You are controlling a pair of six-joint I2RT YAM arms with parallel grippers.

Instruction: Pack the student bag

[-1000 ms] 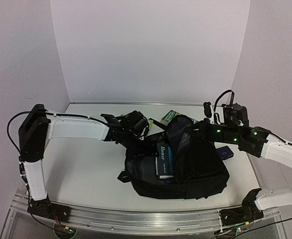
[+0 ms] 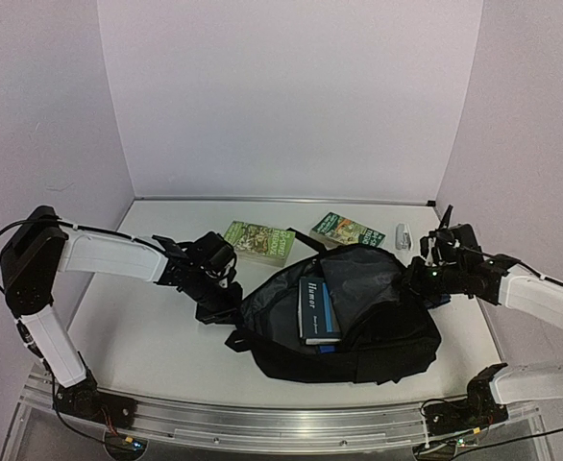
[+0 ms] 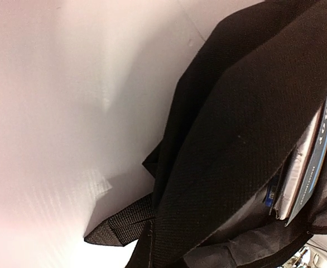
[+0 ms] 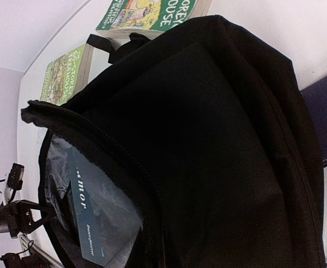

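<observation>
The black bag [image 2: 387,357] lies on the table with its mouth spread wide. A dark blue book titled Humor [image 2: 312,309] stands inside it; more book edges show beside it in the left wrist view. At the bag's left rim, my left gripper [image 2: 232,313] is shut on the fabric, its fingers [image 3: 143,254] mostly dark against the cloth. On the opposite side my right gripper [image 2: 408,280] is shut on the zippered edge of the bag's flap [image 4: 208,139], holding it back to the right. Two green-covered books, one left [image 2: 260,240] and one right [image 2: 345,230], lie behind the bag.
A small whitish item [image 2: 403,237] lies at the back right. A dark blue flat item [image 4: 325,114] rests beside the bag's right side, mostly hidden from above. The table's left part [image 2: 137,327] is clear.
My left gripper has moved left and down from over the bag's opening to its left rim. My right gripper has moved right and lower, with the flap drawn back and the mouth wider.
</observation>
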